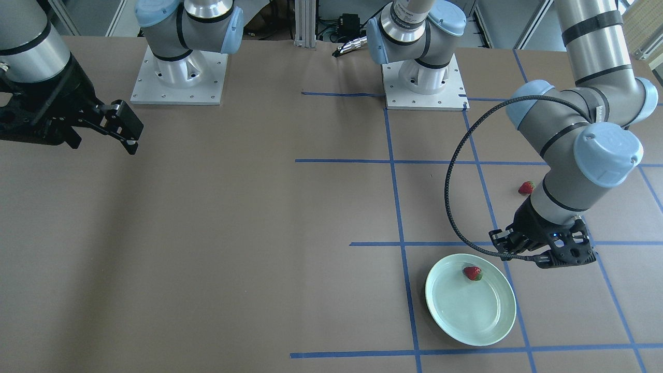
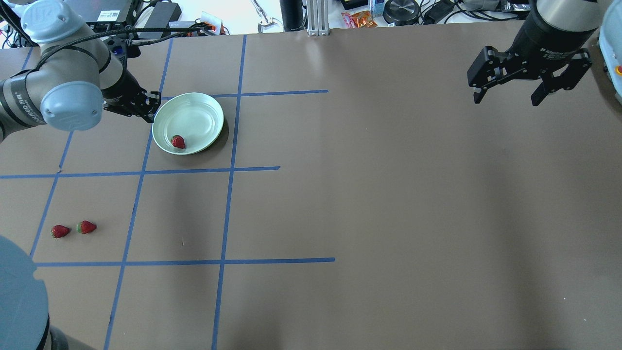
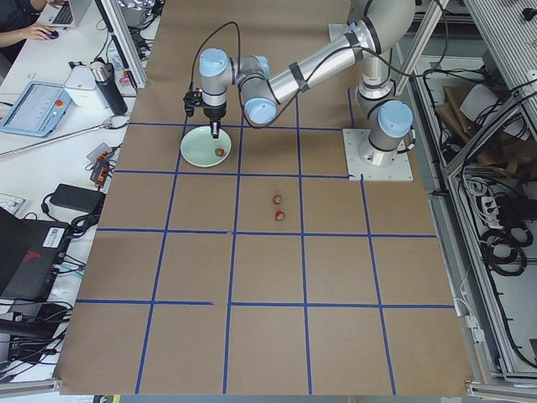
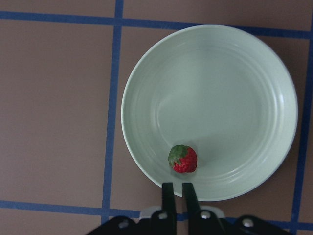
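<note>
A pale green plate (image 1: 470,311) lies on the gridded table, holding one strawberry (image 4: 183,161) near its rim. My gripper is above that rim beside the berry, its fingers close together with only a narrow gap and no object visible between them; whether that counts as shut is unclear. In the top view two more strawberries, a left one (image 2: 60,231) and a right one (image 2: 86,227), lie on the table apart from the plate.
A second arm's black gripper (image 2: 527,76) hangs at the far side. Other arm bases (image 1: 180,93) stand at the back. The middle of the table (image 2: 379,204) is clear.
</note>
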